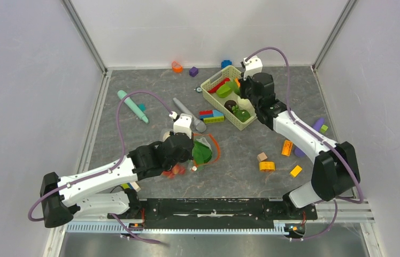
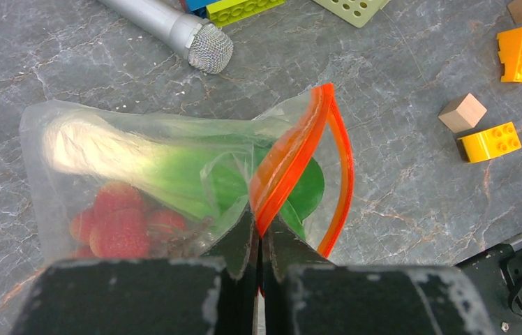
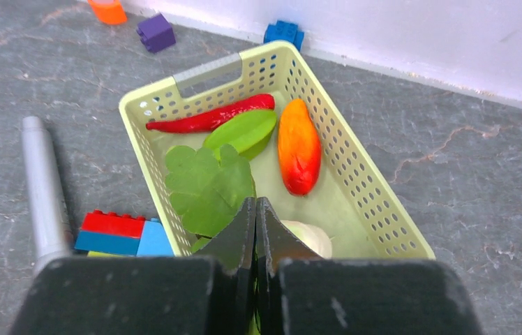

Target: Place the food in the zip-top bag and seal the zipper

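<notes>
The zip top bag [image 2: 63,195] lies open with a leafy stalk [image 2: 174,174] and red fruits [image 2: 118,230] inside. My left gripper is shut on the bag by its orange zipper [image 2: 289,167]. In the right wrist view, my right gripper is shut over the basket [image 3: 391,216], with a green leafy piece [image 3: 202,188] at its fingertips; whether it is held is hard to tell. The basket also holds a red chili [image 3: 209,118], a green fruit [image 3: 241,132], an orange-red pepper [image 3: 299,146] and a pale item [image 3: 310,237].
A grey microphone [image 2: 167,35] lies behind the bag. Toy bricks [image 1: 211,116] sit between it and the basket, and blocks [image 1: 267,166] lie at the right. A teal rolling tool [image 1: 132,106] is at the left.
</notes>
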